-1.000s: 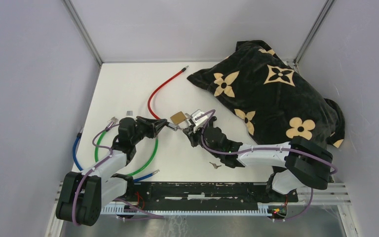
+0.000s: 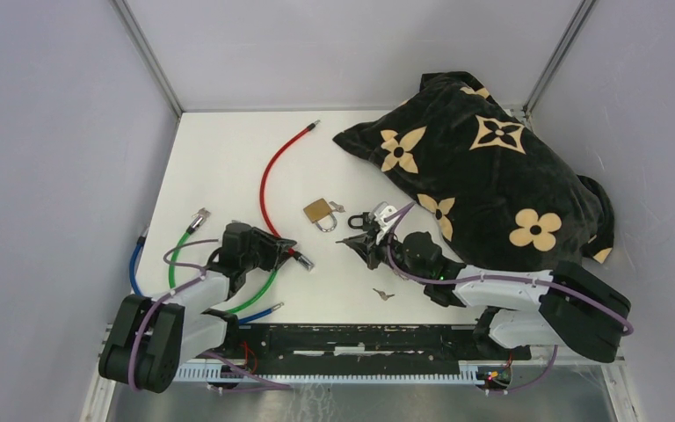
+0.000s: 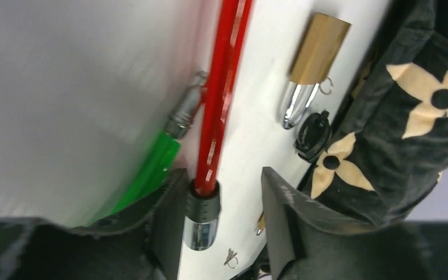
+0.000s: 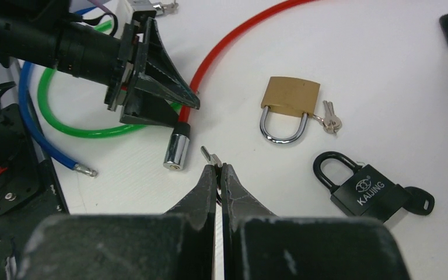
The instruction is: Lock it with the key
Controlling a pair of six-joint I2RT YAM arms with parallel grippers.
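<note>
The red cable lock (image 2: 265, 185) curves across the white table; its silver lock head (image 4: 177, 153) points toward the front. Around its black collar (image 3: 203, 201), my left gripper stands part open, the left finger close beside the collar and a clear gap on the other side. My right gripper is shut on a small metal key (image 4: 209, 156), whose blade sticks out beyond the fingertips. In the top view this right gripper (image 2: 365, 242) is to the right of the lock head, apart from it.
A brass padlock (image 4: 291, 96) with keys (image 4: 330, 118) and a black padlock (image 4: 366, 191) lie behind the grippers. Green (image 2: 251, 302) and blue cable locks (image 2: 134, 264) are at the left. Loose keys (image 2: 383, 294) lie in front; a dark patterned cloth (image 2: 510, 176) fills the back right.
My right gripper has drawn back to the right with the key, away from the lock head. The left gripper has opened and shifted toward the front; the red lock has moved with it.
</note>
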